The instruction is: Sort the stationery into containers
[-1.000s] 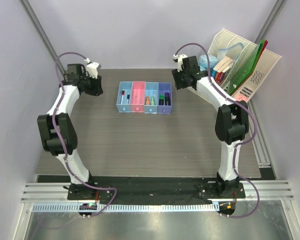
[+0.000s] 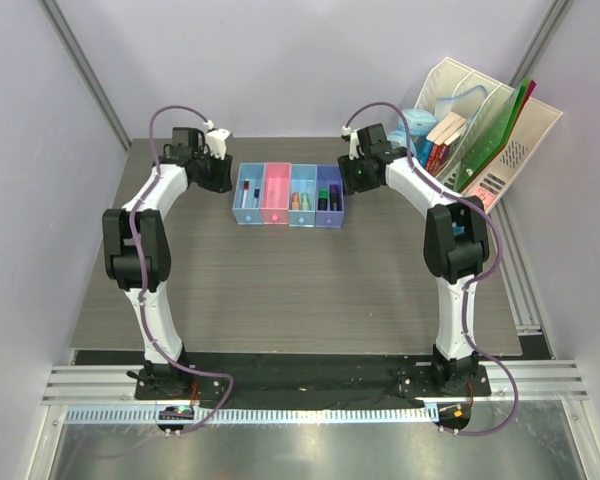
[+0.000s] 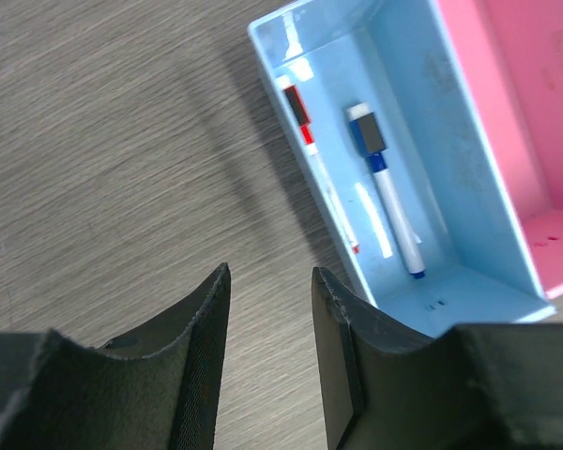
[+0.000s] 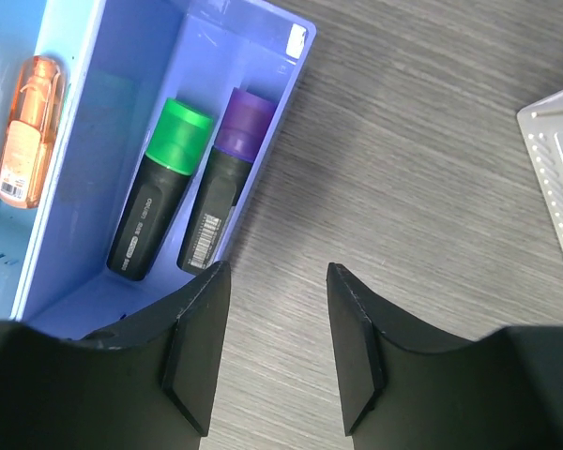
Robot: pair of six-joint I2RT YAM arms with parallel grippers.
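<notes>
Four bins stand side by side at the table's back middle. The left blue bin holds a red marker and a blue marker. Beside it the pink bin looks empty. An orange bottle and a greenish one lie in the second blue bin. In the purple bin are a green-capped and a purple-capped black bottle. My left gripper is open and empty left of the row; my right gripper is open and empty right of it.
At the back right stands a white file rack holding a blue pouch, books and a green folder. The table's middle and front are clear.
Both grippers have moved inward toward the bin row, the left one to the right and the right one slightly left and down. The bins and their contents stay put.
</notes>
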